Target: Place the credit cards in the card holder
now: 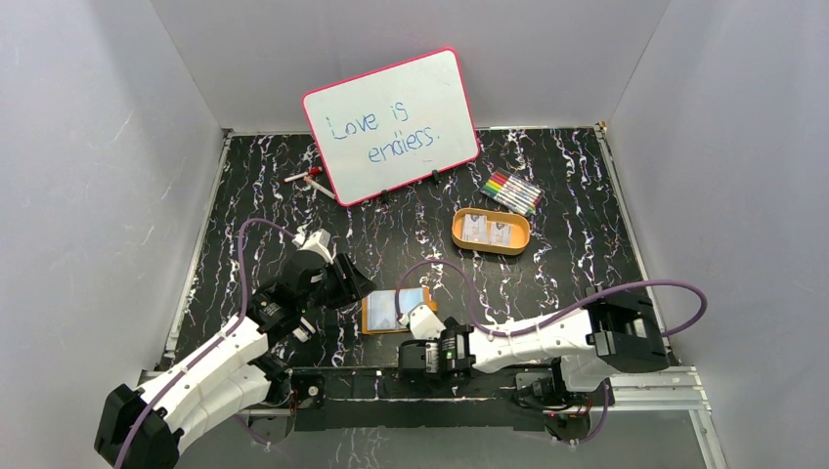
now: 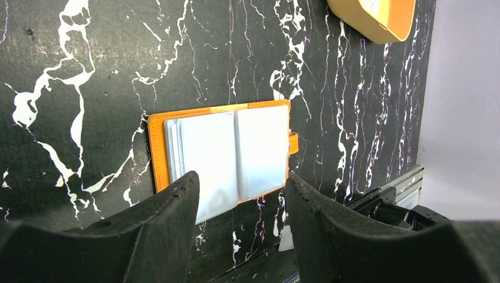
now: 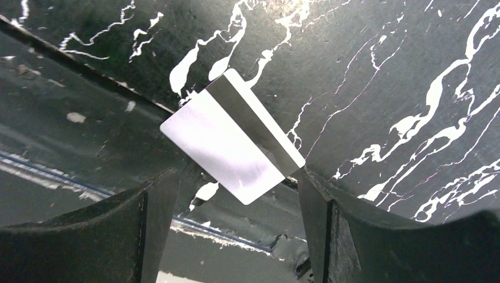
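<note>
The orange card holder (image 2: 157,154) lies spread on the dark marbled table with clear sleeves (image 2: 207,156) showing; in the top view my right arm partly covers it. Beside it on the left, my left gripper hangs open and empty. A white card with a black stripe (image 3: 231,138) rests across the table's front edge, part of it past the edge. Above that card my right gripper is open, nothing between its fingers. From the top, the right arm hides this card. Two more cards (image 1: 474,229) lie in the orange tray (image 1: 526,240).
A whiteboard (image 1: 391,127) with writing leans at the back. A pack of coloured markers (image 1: 512,191) lies beyond the tray, and loose markers (image 1: 320,186) sit left of the board. The right side of the table holds the orange tray and the pack of markers.
</note>
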